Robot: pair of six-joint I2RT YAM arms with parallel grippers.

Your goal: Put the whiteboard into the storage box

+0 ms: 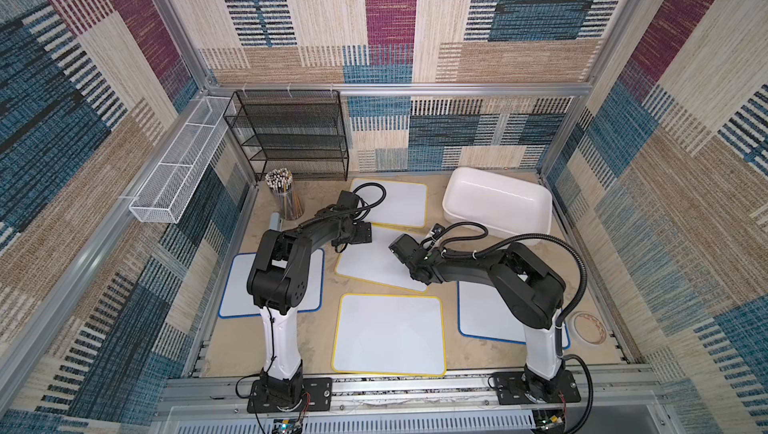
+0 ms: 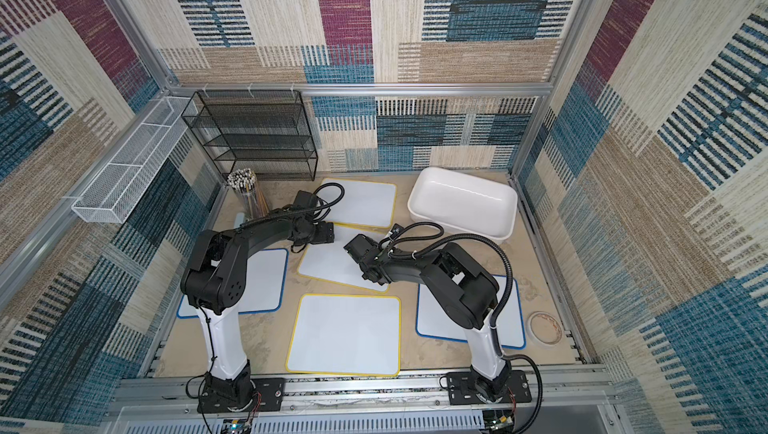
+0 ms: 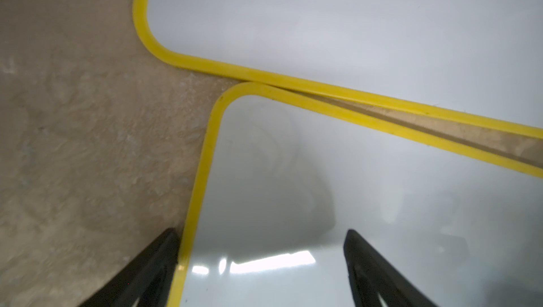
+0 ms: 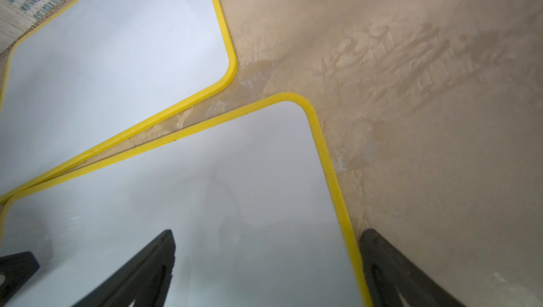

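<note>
The middle yellow-rimmed whiteboard (image 1: pixel 370 262) lies flat and slightly turned on the table. At its left edge is my left gripper, its fingers wide apart, one close to the yellow rim and the other over the white face. Across its right edge stands my right gripper, open, one finger (image 4: pixel 390 267) by the rim and the other above the board. Whether either finger touches the board, I cannot tell. The white storage box (image 1: pixel 497 198) sits empty at the back right.
One yellow-rimmed board (image 1: pixel 404 202) lies behind, close against the middle one, and another (image 1: pixel 388 334) in front. Blue-rimmed boards (image 1: pixel 240 290) (image 2: pixel 436 314) flank them. A tape roll (image 1: pixel 588 328), a stick-filled cup (image 1: pixel 286 198) and a black rack (image 1: pixel 292 134) are around the edges.
</note>
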